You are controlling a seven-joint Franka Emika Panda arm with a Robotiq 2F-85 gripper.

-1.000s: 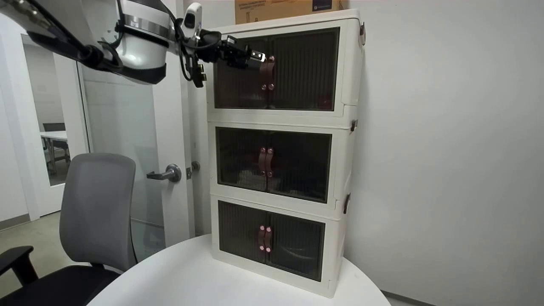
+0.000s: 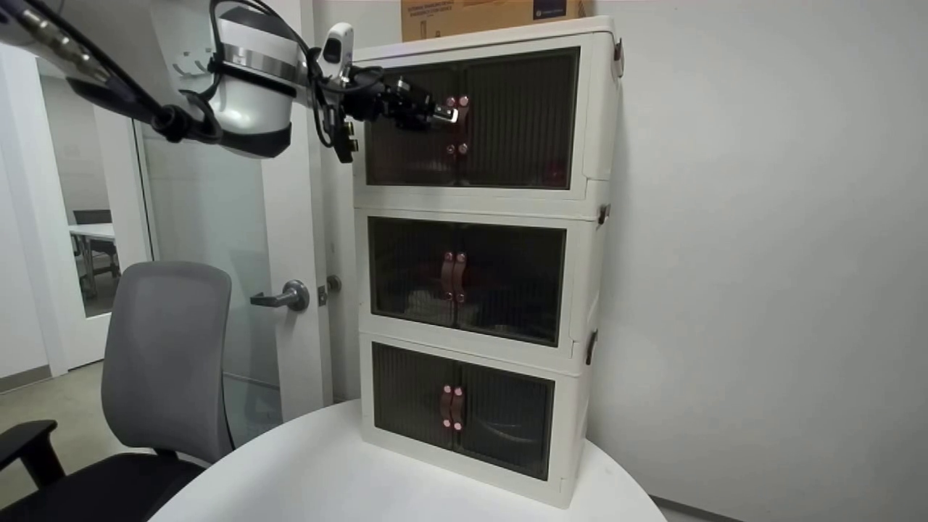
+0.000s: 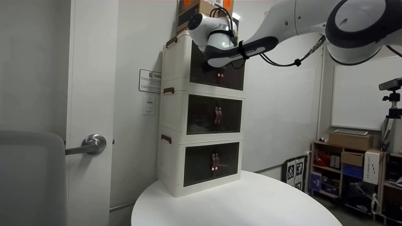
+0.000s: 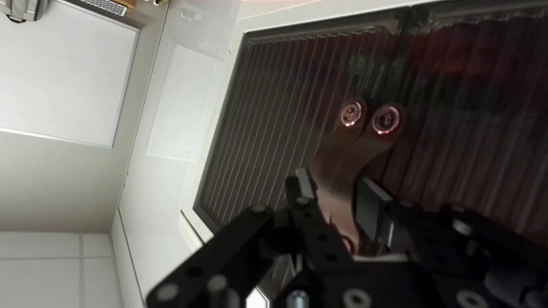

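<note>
In exterior view 1, my gripper (image 2: 447, 114) is at the upper part of the two brown strap handles (image 2: 462, 130) on the top cabinet (image 2: 600, 113). Seen from the wrist, the gripper is part open, one finger on either side of the paired straps (image 4: 334, 159). Both straps pass between the fingers, close to the pads; whether they touch I cannot tell. Pink round studs fix the straps to the dark ribbed doors (image 4: 267, 118), which are closed. My arm hides the gripper in exterior view 2.
Two more closed cabinets, the middle one (image 2: 470, 212) and the bottom one (image 2: 565, 435), are stacked below on a round white table (image 2: 296, 470). A cardboard box (image 2: 487, 17) sits on top. An office chair (image 2: 165, 348) stands at the left. The table front is clear.
In exterior view 1 the gripper has moved slightly right and down, onto the top cabinet's handles. The doors have stayed closed.
</note>
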